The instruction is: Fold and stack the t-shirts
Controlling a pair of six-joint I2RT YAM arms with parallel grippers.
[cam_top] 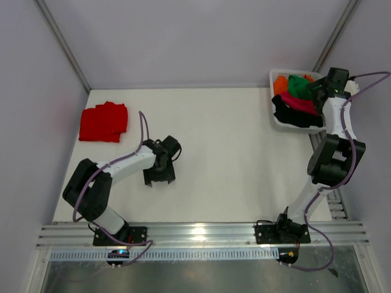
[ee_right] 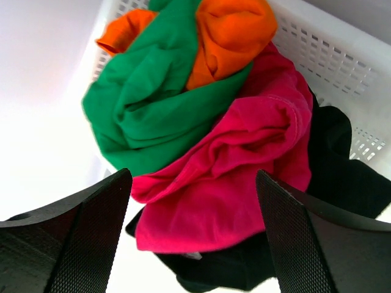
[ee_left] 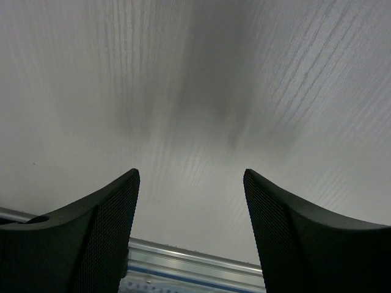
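In the top view, a folded red t-shirt (cam_top: 103, 122) lies at the table's back left. The white basket (cam_top: 274, 91) at the back right holds crumpled shirts: orange (ee_right: 235, 30), green (ee_right: 174, 116), pink-red (ee_right: 214, 207) and black (ee_right: 333, 131). My right gripper is over the basket's right side, its fingers spread above the pink-red shirt, with no cloth visibly caught between them. Left of the table's middle hangs my left gripper; its fingers are wide apart, with only bare table beneath.
The white table (cam_top: 226, 152) is bare through its middle and right front. The basket stands at the table's back right corner, close to the grey side wall (cam_top: 372, 122). A metal rail (cam_top: 198, 231) runs along the front edge.
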